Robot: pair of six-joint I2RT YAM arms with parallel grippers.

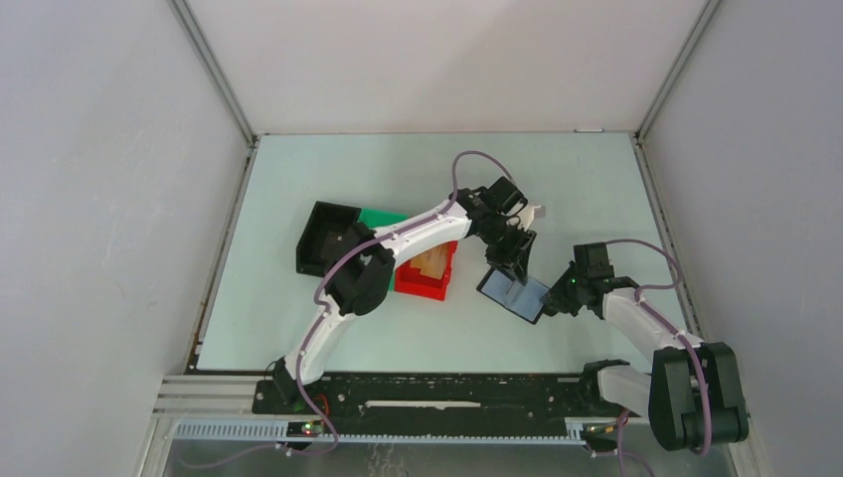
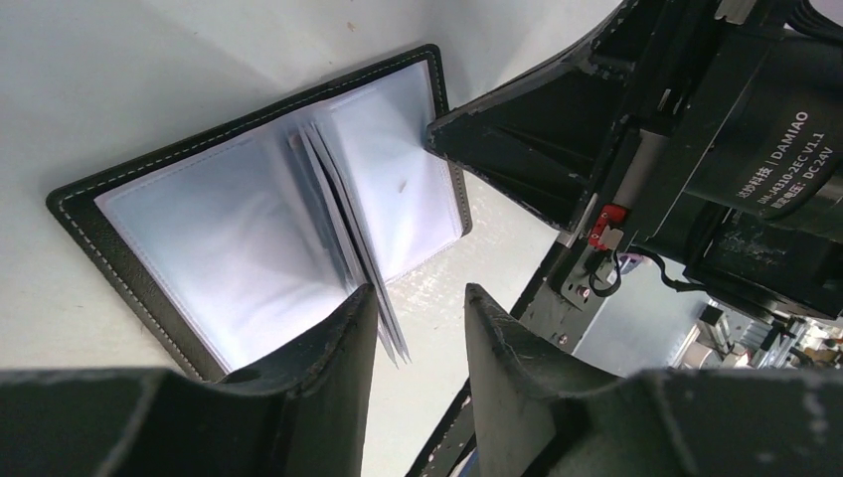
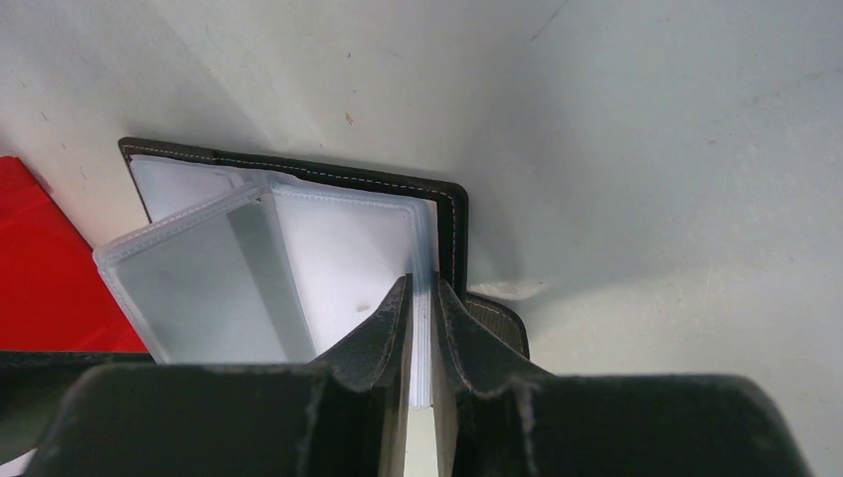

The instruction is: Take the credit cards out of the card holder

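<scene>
The card holder lies spread on the table, a dark stitched cover with clear sleeves. In the left wrist view its sleeves stand up edge-on, their lower ends reaching between the open fingers of my left gripper. Over the holder's upper left part hangs that gripper in the top view. My right gripper is at the holder's right end, its fingertips close together over a sleeve edge; whether they pinch it is unclear. A raised sleeve tilts leftward in the right wrist view. No card shows clearly.
A red box is left of the holder, with a green part and a black box beyond. My left arm reaches across them. Free table lies behind the holder and in front of it.
</scene>
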